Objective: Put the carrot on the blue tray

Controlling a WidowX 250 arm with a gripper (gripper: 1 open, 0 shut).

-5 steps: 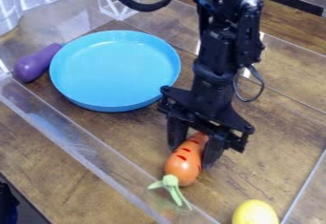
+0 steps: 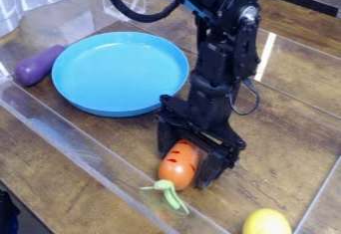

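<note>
An orange carrot with a pale green top lies at the lower middle of the camera view, its leafy end toward the front. My black gripper is down over the carrot's rear part, with dark fingers on both sides of it. Whether they press on the carrot cannot be told, as the gripper hides that end. The round blue tray, empty, sits to the upper left of the gripper.
A purple eggplant-like toy lies against the tray's left side. A yellow lemon-like object is at the front right. A clear low wall runs along the left. Bare wooden floor lies right of the gripper.
The gripper has shifted left and lower over the carrot, covering more of it. The carrot has moved slightly left and turned a little. The tray has stayed put.
</note>
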